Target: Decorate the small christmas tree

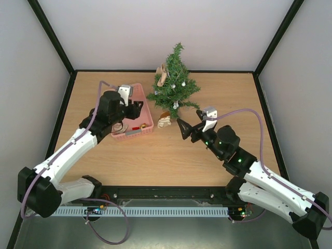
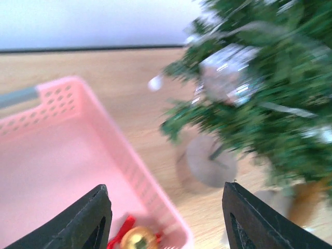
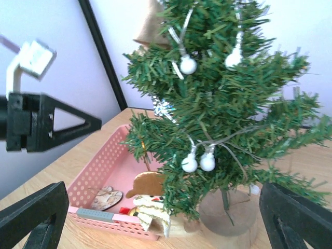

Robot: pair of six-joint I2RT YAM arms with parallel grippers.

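A small green tree stands at the back of the table, with white bulbs, a burlap piece and a silver box ornament on it. At its lower front left, a brown and cream ornament appears to hang from a thin string; whether it touches the table is unclear. My left gripper is open over the pink basket, left of the tree and clear of it. In front of the tree, to the right, my right gripper stands open, empty between its fingers.
Inside the basket lie a pale ornament, a red piece and a gold round piece. A grey handle lies along its front rim. The front and right of the table are bare.
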